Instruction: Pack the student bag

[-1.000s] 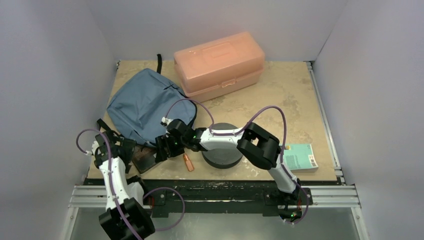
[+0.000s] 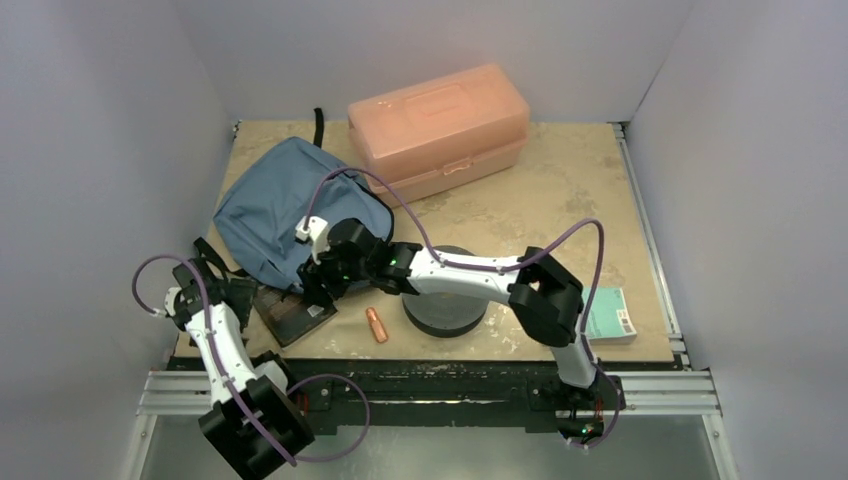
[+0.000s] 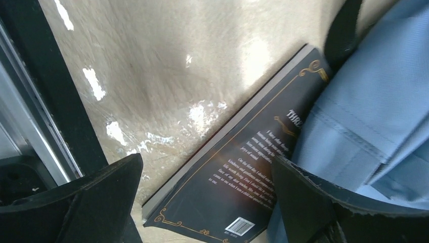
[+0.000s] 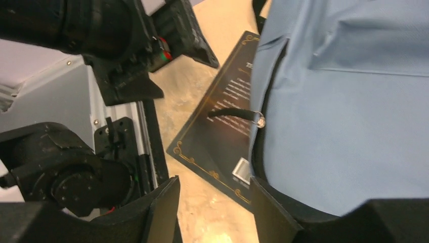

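The blue bag lies flat at the left of the table. Partly under its near edge rests a dark book with gold trim; the rest of its cover shows in the left wrist view. My left gripper is open above this book, its fingers apart and nothing between them. In the right wrist view a zipper with a dark pull tab runs along the bag's edge. My right gripper is over the bag's near edge, part open, its fingertips apart and empty.
A pink box stands behind the bag. A round dark grey object sits under my right arm, with a small copper-coloured item beside it. A teal book lies at the right. The table's right middle is bare.
Compared with the frames before, my right gripper has moved left and back onto the bag's near edge. My left arm has shifted slightly toward the left. Bag and dark book look unmoved.
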